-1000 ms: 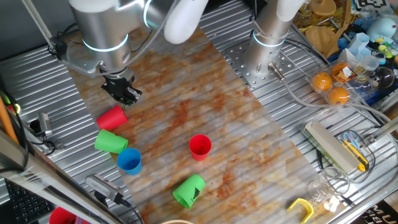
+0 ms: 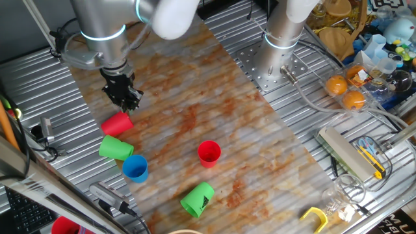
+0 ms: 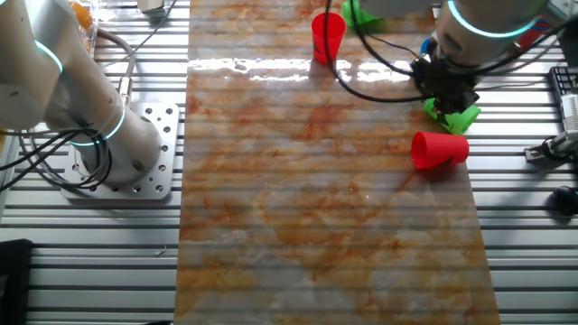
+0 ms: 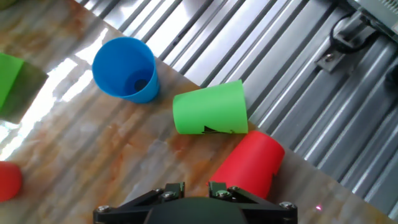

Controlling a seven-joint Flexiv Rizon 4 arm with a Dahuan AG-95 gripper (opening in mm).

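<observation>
My gripper hangs above the table near a red cup (image 4: 250, 164) that lies on its side. Its fingertips stand a little apart, nothing between them; the red cup lies just beyond, toward the right finger in the wrist view. Touching or close to that cup is a green cup (image 4: 211, 109), also on its side. A blue cup (image 4: 126, 70) stands upright beside it, mouth up. Farther across the board are an upright red cup (image 2: 209, 154) and a tipped green cup (image 2: 197, 199). In exterior view 2, the gripper (image 3: 442, 104) partly covers the green cup (image 3: 453, 117).
The marbled board (image 2: 175, 84) has broad clear room in its middle. Along its edge runs the ribbed metal table (image 2: 52, 88), with a grey device (image 2: 109, 195) on it. My arm's base (image 2: 270, 65) stands across the board.
My gripper has shifted left in exterior view 1, coming slightly nearer to the tipped red cup and turning a little. The cups have stayed in place.
</observation>
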